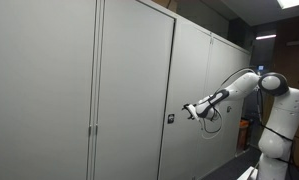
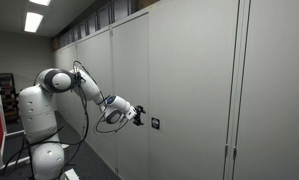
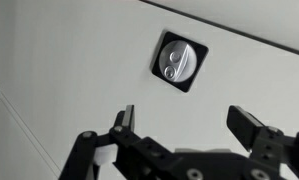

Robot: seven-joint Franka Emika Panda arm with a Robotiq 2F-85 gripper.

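A row of tall light-grey cabinet doors (image 1: 136, 90) fills most of both exterior views. On one door is a small black square plate holding a round silver lock knob (image 3: 177, 61), seen tilted in the upper middle of the wrist view. In exterior view 2 that dark plate (image 2: 156, 124) lies just right of my gripper (image 2: 139, 115). The fingers (image 3: 128, 118) of my gripper stand wide apart, with only door surface between them. The lock is beyond the fingertips, apart from them.
A dark gap (image 3: 234, 29) between doors runs diagonally past the lock. Cables (image 1: 218, 121) hang in loops along the arm. An orange bin (image 1: 242, 134) stands behind the arm, by the cabinets' end.
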